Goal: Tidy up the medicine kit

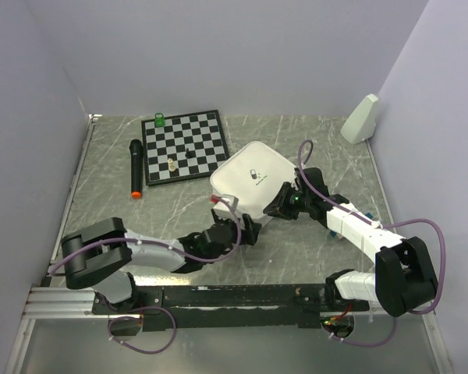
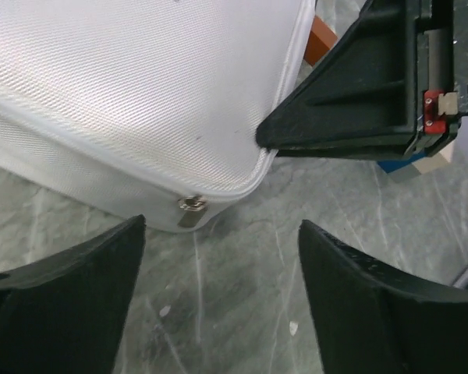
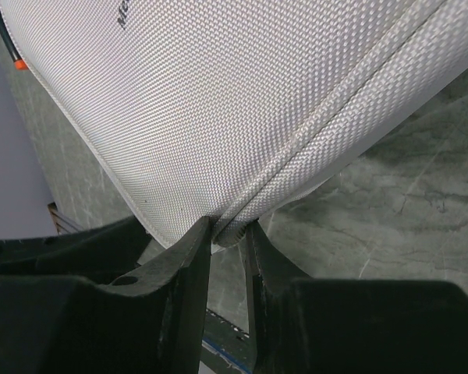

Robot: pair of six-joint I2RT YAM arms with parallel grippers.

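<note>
The white fabric medicine kit lies closed near the table's middle, a small printed logo on its lid. My right gripper is at its front right edge, fingertips against the fabric; in the right wrist view they pinch or press on the rim, hard to tell which. My left gripper is at the front edge, fingers apart with nothing between them; in the left wrist view a small metallic zipper pull shows just beyond and between them.
A chessboard lies at the back left, beside a black microphone. A white upright object stands at the back right. Small colored blocks lie right of the kit, partly hidden by the right arm. The front left of the table is clear.
</note>
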